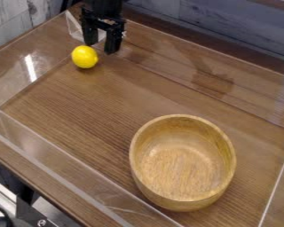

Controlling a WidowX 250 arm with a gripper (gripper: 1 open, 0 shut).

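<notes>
My gripper (102,37) is at the top left of the wooden table (132,97), a dark shape hanging just above and behind a yellow object (84,57), apart from it and open. The yellow object looks rounded, like a lemon or small toy. A round tan bowl (183,161) stands empty at the lower right.
The middle and upper right of the table are clear. The table's edges show along the left and at the top right.
</notes>
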